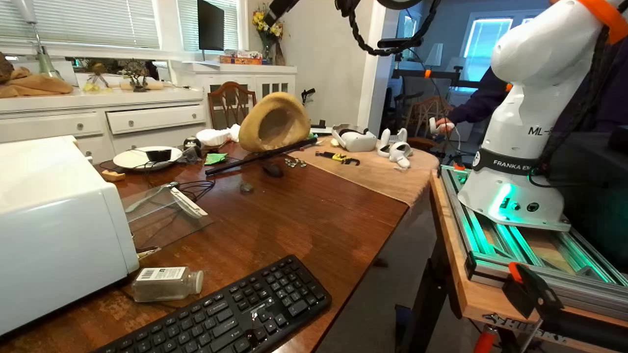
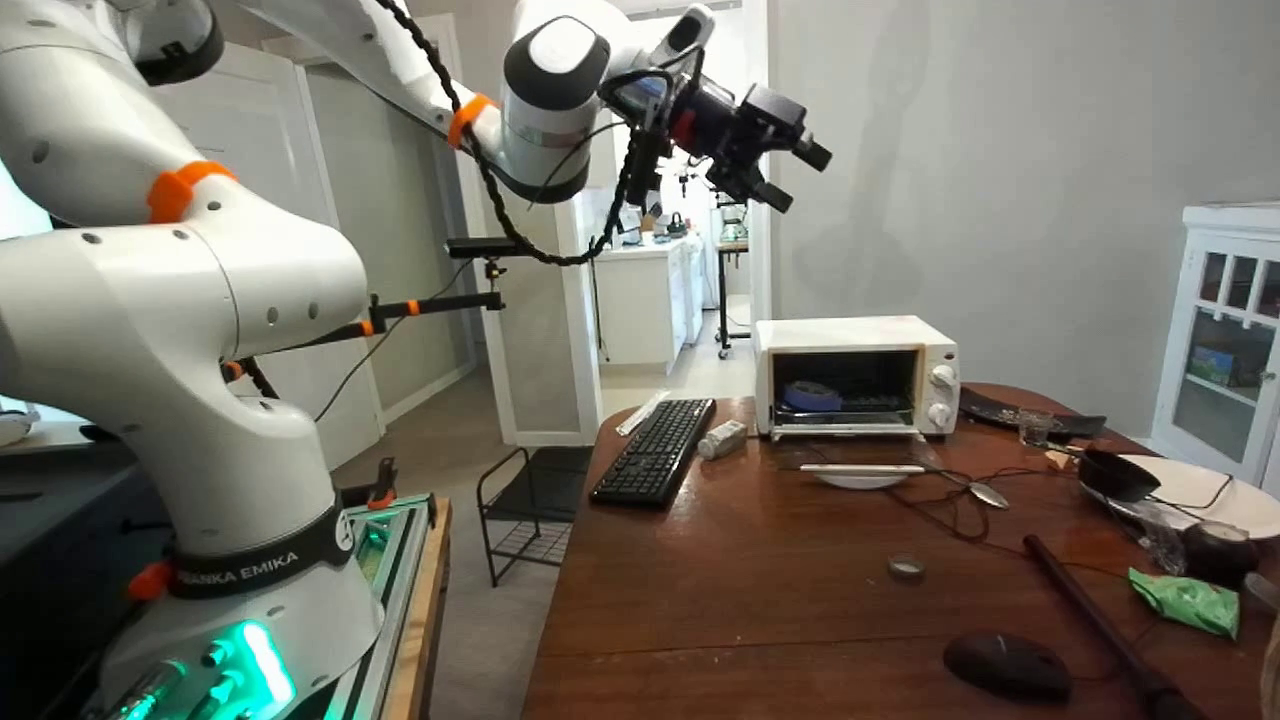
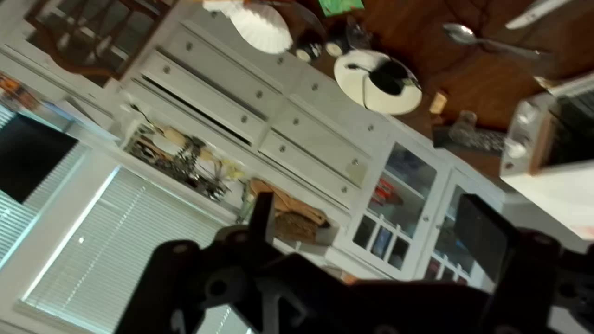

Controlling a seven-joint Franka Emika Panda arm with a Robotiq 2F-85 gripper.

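High above the table, my gripper (image 2: 794, 178) is open and empty, its two dark fingers spread apart. In the wrist view the fingers (image 3: 482, 236) stand wide apart against a tilted view of cabinets and window. Below lie a clear bottle (image 1: 168, 284) on its side, a black keyboard (image 2: 657, 451), and a small round lid (image 2: 906, 566). The white toaster oven (image 2: 854, 374) has its front open, with a blue item (image 2: 812, 396) inside. A white plate (image 3: 356, 82) carries a black pan-like piece (image 3: 388, 77). None of these touches the gripper.
A straw hat (image 1: 274, 122), black mouse (image 2: 1006, 666), dark rod (image 2: 1110, 630), green packet (image 2: 1185, 602) and spoon (image 2: 986, 493) lie about the table. A headset (image 1: 354, 138) rests on a cloth. The table's middle is largely clear.
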